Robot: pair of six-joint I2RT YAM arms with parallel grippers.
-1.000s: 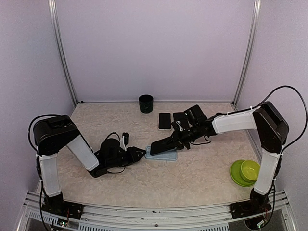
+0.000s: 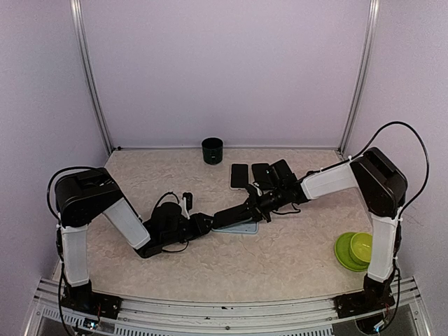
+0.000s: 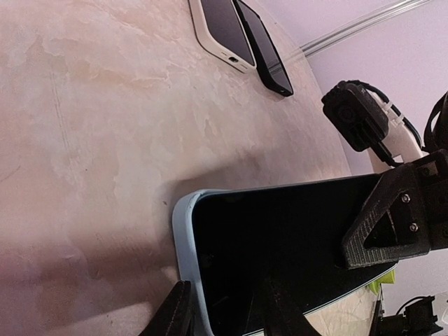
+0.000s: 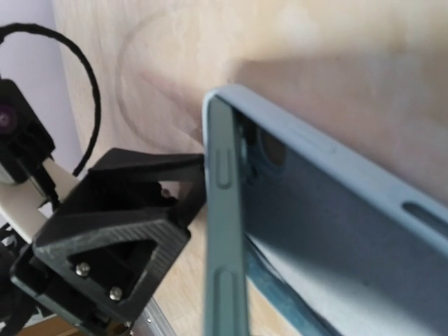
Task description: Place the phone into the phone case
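Observation:
A dark phone with a greyish green side [image 4: 224,210] sits tilted in the light blue case [image 4: 315,210], its left end against the case's end wall; much of the case's inside shows in the right wrist view. My right gripper [image 2: 255,208] is shut on the phone at its right end. My left gripper is at the case's left end, its fingers part open at the rim and over the phone's corner; whether they touch is unclear.
Two other phones [image 2: 239,176] lie behind, with a black cup [image 2: 212,150] at the back. A green plate and bowl [image 2: 361,246] sit at the front right. The table's front middle is clear.
The phone and my right gripper have moved left and slightly toward the front, the phone's end reaching the case's left edge. My left gripper has shifted slightly, now at that end.

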